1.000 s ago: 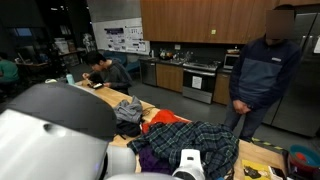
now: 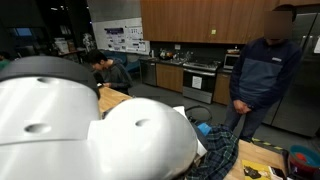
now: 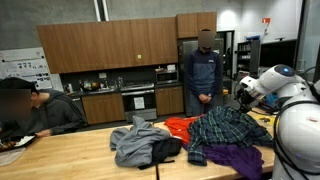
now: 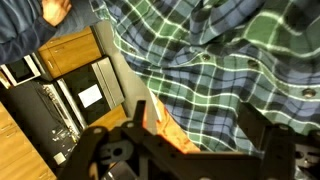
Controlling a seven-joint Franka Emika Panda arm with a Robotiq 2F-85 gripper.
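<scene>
A dark green and navy plaid cloth (image 3: pixel 228 128) lies crumpled over the pile at the right of the table in exterior view 2. It fills much of the wrist view as loose folds (image 4: pixel 215 95). My gripper is above it with its fingers (image 4: pixel 132 135) spread apart, and no cloth is clearly gripped between them. From exterior view 2 the gripper (image 3: pixel 244 94) hangs over the plaid cloth's back right side. The arm hides much of the table in exterior view 1, leaving only part of the plaid cloth (image 2: pixel 222 150) visible.
Grey (image 3: pixel 137 141), black (image 3: pixel 166 150), red (image 3: pixel 181 127) and purple (image 3: pixel 236 158) cloths lie around the plaid one. A person (image 3: pixel 205 75) stands close behind the table; another sits at the left. Bare tabletop (image 3: pixel 75 150) stretches along the left.
In exterior view 1 the arm has swung up and across to the right, and now covers the cloths and table that showed before. The standing person has stayed in place.
</scene>
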